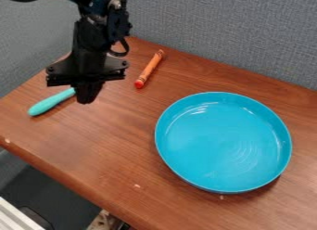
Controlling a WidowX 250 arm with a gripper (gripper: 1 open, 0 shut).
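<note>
My black gripper [84, 90] hangs over the left part of the wooden table, its fingers pointing down just right of a turquoise-handled utensil [50, 102], whose far end is hidden behind it. Whether the fingers are open or shut is unclear. An orange crayon-like stick [150, 69] lies behind and to the right of the gripper. A blue round plate [223, 146] rests on the table at the right.
The table top [124, 169] is clear at the front left and between the utensil and plate. Grey fabric panels [235, 39] border the back and left. The table's front-left edge drops to a dark floor.
</note>
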